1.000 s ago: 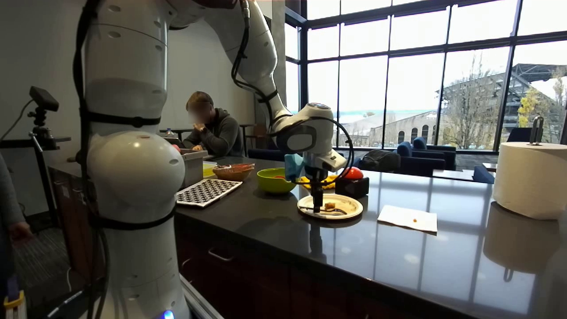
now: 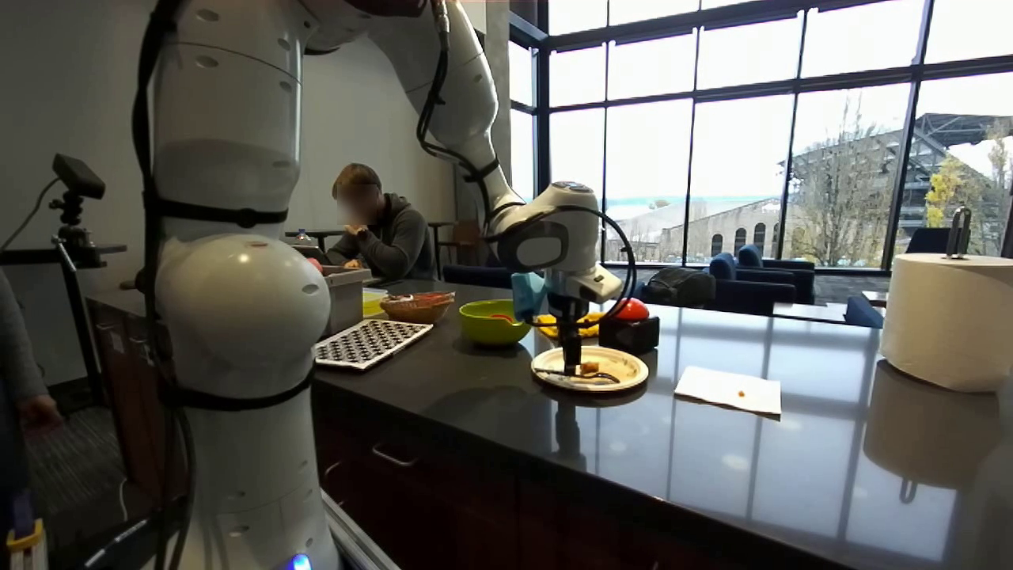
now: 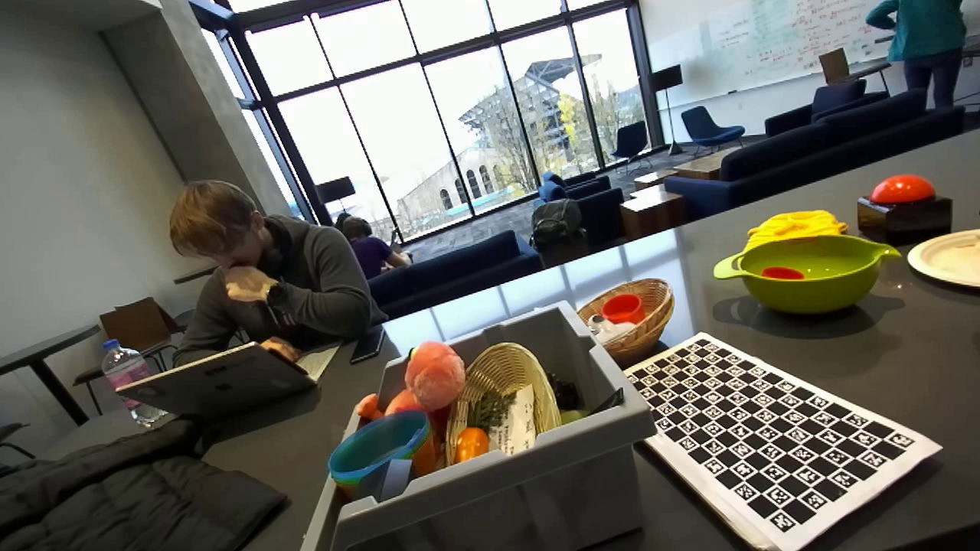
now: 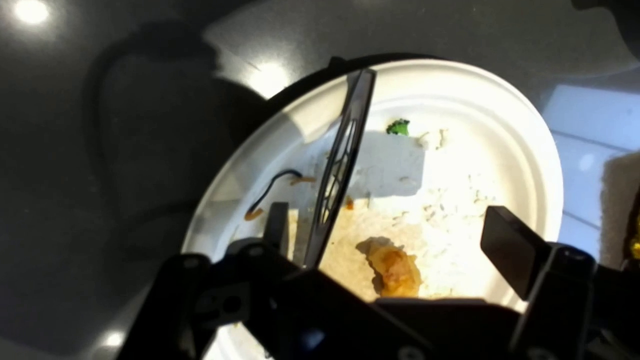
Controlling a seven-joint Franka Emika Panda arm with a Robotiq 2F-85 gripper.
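A white plate [image 4: 510,138] with food scraps lies on the dark counter; the wrist view looks down on it. Across its left part runs a long black plastic utensil [image 4: 342,159], whose lower end is hidden by my gripper. The fingers stand wide open above the plate, with the utensil's visible lower part close to the left finger [image 4: 277,225]. Farther right, a brown food piece [image 4: 396,270] shows in the gap between the fingers. A green scrap [image 4: 398,126] and a thin dark curved strip [image 4: 268,189] also lie on the plate. Exterior view 1 shows the gripper pointing down at the plate's left part.
Behind the plate are a green bowl [image 2: 491,326], a yellow cloth [image 3: 797,225] and a red button on a black box [image 2: 628,332]. A white napkin [image 2: 728,390] with a crumb lies right of it, and a paper roll [image 2: 950,323] stands beyond. The counter in front is clear.
My gripper has shifted very slightly up and to the right over the plate. The plate and the things around it look unmoved.
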